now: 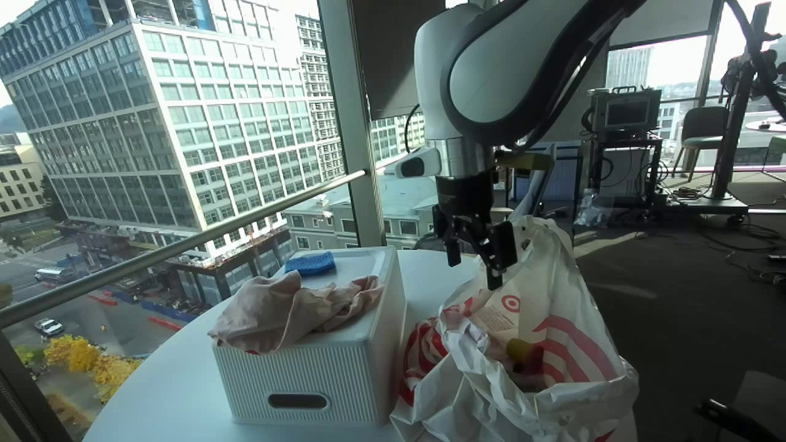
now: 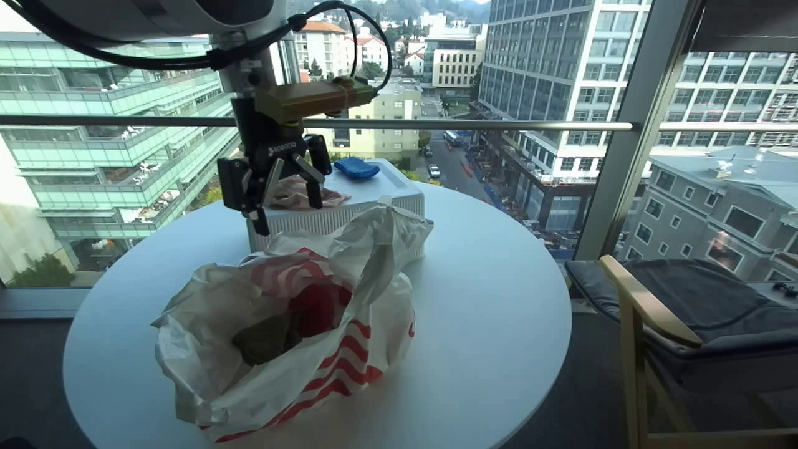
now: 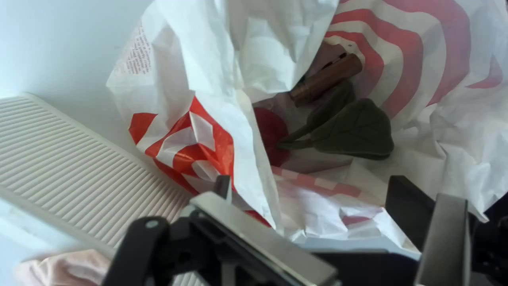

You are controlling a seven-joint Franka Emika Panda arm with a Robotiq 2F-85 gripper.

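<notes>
My gripper (image 1: 473, 271) hangs open above the white and red plastic bag (image 2: 366, 299), with nothing between its fingers. The bag stands on the round table with its mouth spread. Inside it, the wrist view shows dark green leaf shapes (image 3: 355, 128), a brown cylinder (image 3: 328, 78) and a red item (image 3: 270, 133) partly hidden by a fold. A yellow-and-red item (image 1: 524, 353) shows in the bag mouth in exterior view 1. In the wrist view the two fingers stand wide apart at the bottom, near the bag's edge.
Beside the bag is a white ribbed box (image 1: 309, 383), a pinkish cloth (image 1: 287, 309) and a blue sponge-like item (image 1: 310, 264) on top. The round white table (image 2: 494, 314) is bare on the right in exterior view 2. A window rail runs behind.
</notes>
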